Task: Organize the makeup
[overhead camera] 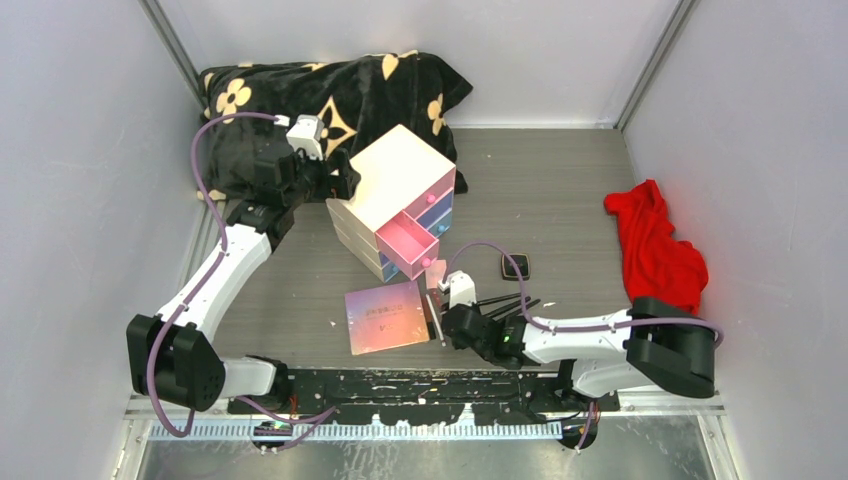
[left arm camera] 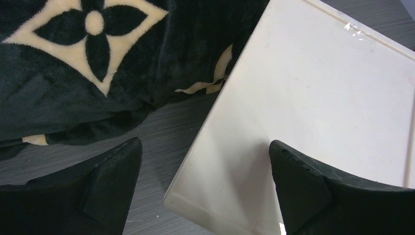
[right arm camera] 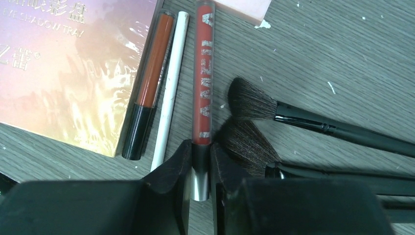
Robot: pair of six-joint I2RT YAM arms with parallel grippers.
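Note:
A drawer cabinet (overhead camera: 390,175) has a pink drawer (overhead camera: 407,243) pulled out. My left gripper is open at the cabinet's top corner. My right gripper is shut on the dark cap of a red lip gloss (right arm camera: 202,83), at the table top. Left of it lie a white pencil (right arm camera: 171,85), a brown lip gloss (right arm camera: 154,63) and an eyeshadow palette (right arm camera: 68,73). To the right lie black brushes (right arm camera: 333,126). A pale pink item (right arm camera: 243,7) lies above the red gloss.
A small black square compact (overhead camera: 515,266) lies right of the cabinet. A red cloth (overhead camera: 655,250) lies at the right wall, a patterned dark cushion (overhead camera: 400,90) at the back. The back right of the table is clear.

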